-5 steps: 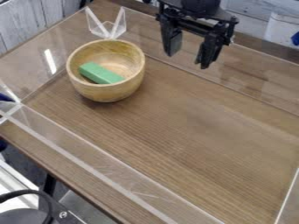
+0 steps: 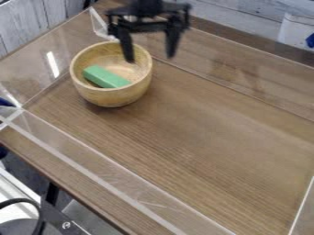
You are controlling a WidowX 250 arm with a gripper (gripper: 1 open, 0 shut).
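Observation:
My gripper (image 2: 146, 37) is a blurred black shape at the top, just behind and above a wooden bowl (image 2: 121, 93). Its fingers look spread, with nothing visible between them, though the blur hides detail. Inside the bowl, toward its left, lies a green block (image 2: 106, 79).
The wooden table (image 2: 203, 138) is clear in the middle and on the right. A white object (image 2: 297, 27) stands at the top right corner. Black cables lie at the lower left, beyond clear plastic along the table's edge.
My gripper has moved left and upward in the view, from the upper right to behind the bowl. The bowl and green block have not visibly moved.

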